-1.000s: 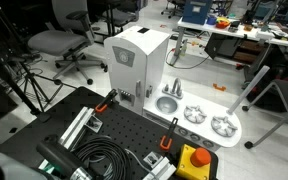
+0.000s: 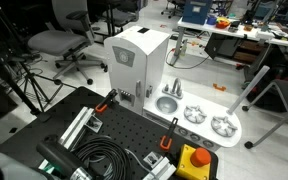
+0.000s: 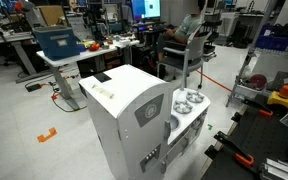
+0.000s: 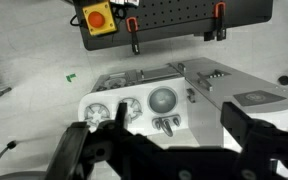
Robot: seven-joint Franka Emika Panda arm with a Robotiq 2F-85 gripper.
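In the wrist view my gripper hangs over the white toy kitchen, its dark fingers (image 4: pixel 242 125) wide apart and nothing visible between them. The toy counter (image 2: pixel 203 106) carries a round grey sink (image 2: pixel 166 105) with a tall faucet (image 2: pixel 177 86) and two burners (image 2: pixel 224 126). Beside the sink stands a tall white cabinet (image 2: pixel 137 62); its door front shows a small dark handle. From the other side, the cabinet (image 3: pixel 134 115) hides part of the counter. Neither exterior view shows my fingertips clearly.
A black perforated table (image 2: pixel 132 130) borders the toy kitchen, with orange-handled clamps (image 2: pixel 167 140) along its edge. On it sit a yellow box with a red button (image 2: pixel 195 160) and coiled black cable (image 2: pixel 102 157). Pale floor lies open beyond the counter.
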